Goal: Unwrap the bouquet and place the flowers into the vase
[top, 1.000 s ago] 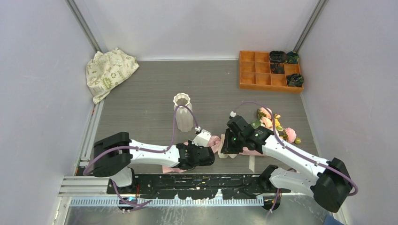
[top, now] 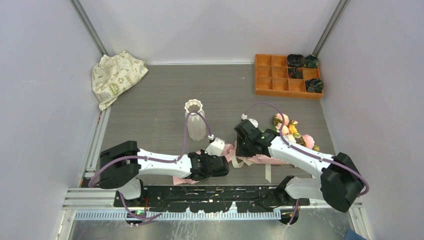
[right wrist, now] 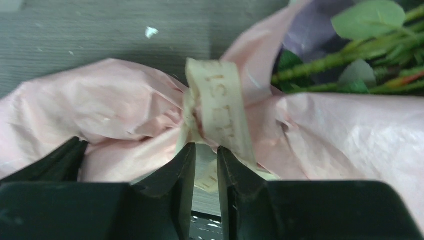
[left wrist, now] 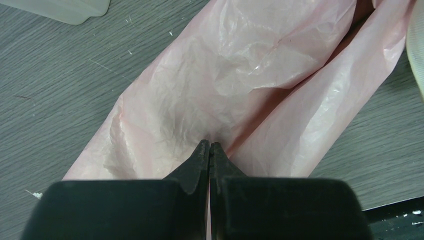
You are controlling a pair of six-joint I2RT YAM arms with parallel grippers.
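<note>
A wrapped bouquet of pink and orange flowers [top: 284,131] lies on the right of the table. Its green stems [right wrist: 345,60] run into pink paper [right wrist: 120,100], tied with a cream ribbon [right wrist: 222,102]. My right gripper is part open above the ribbon, its two fingertips apart; whether ribbon lies between them is unclear. In the left wrist view, my left gripper is shut over the pink wrapping, its fingertips meeting; any thin paper between them does not show. The white vase [top: 195,125] stands upright behind my left arm, its scalloped mouth empty.
An orange compartment box [top: 270,92] with dark items stands at the back right. A patterned cloth bag [top: 117,77] lies at the back left. Free table [top: 220,82] spreads between them, behind the vase.
My right arm has shifted slightly left over the ribbon. The flowers have moved a little. My left arm and the vase have stayed put.
</note>
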